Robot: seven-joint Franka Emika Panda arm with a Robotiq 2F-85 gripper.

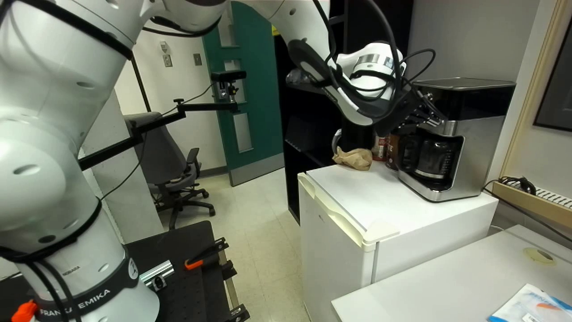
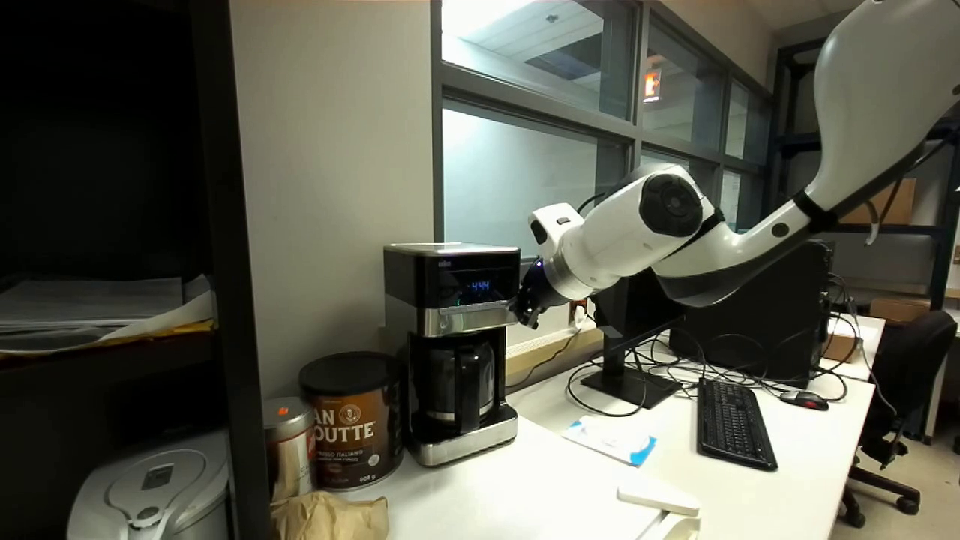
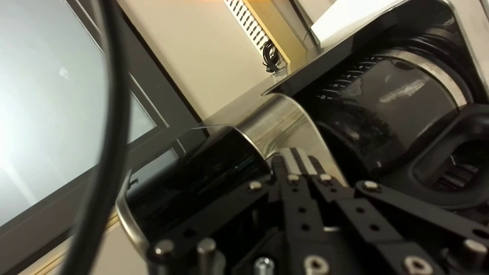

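Note:
The black and silver coffee maker stands upright on the white fridge top, its display lit. Its glass carafe sits inside; in the wrist view the carafe and its black handle lie to the right. My gripper is shut, with nothing showing between its fingers. Its tips are close against the steel band at the front of the machine, below the black panel; whether they touch I cannot tell. From the other side, the gripper appears at the right end of that band.
Beside the machine stand a brown coffee tub, a smaller can and a crumpled paper bag. A lower white desk adjoins the fridge. The front part of the fridge top is clear.

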